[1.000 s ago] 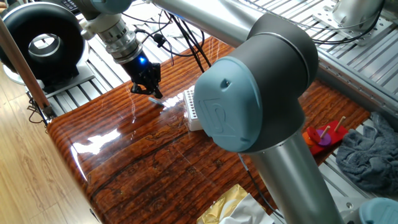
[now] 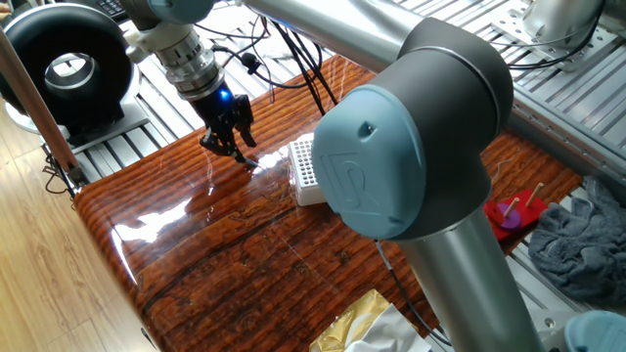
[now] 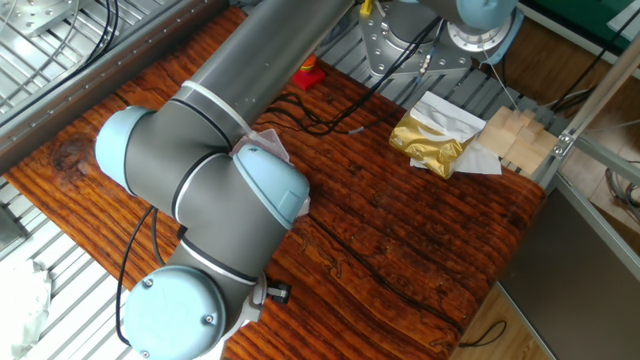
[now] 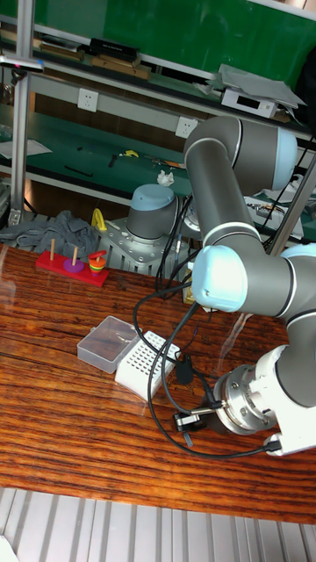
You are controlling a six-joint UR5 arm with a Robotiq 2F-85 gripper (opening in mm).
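My gripper is low over the table's far left part in exterior view 1, its black fingers spread apart. In exterior view 3 it also stands open, one finger well apart from the other beside the rack. A small thin, pale, tube-like piece lies at the fingertips; no grip on it shows. The white rack with rows of holes stands to the gripper's right, partly hidden by the arm. A clear shallow box adjoins the rack in exterior view 3.
A red peg toy and a grey cloth lie near the robot's base. A gold-and-white tissue pack and wooden blocks sit at another edge. Black cables hang near the rack. The front left tabletop is clear.
The fingers, close together near the thin piece about a second ago, are now spread apart. The arm's large elbow has shifted slightly right. The rack has not moved.
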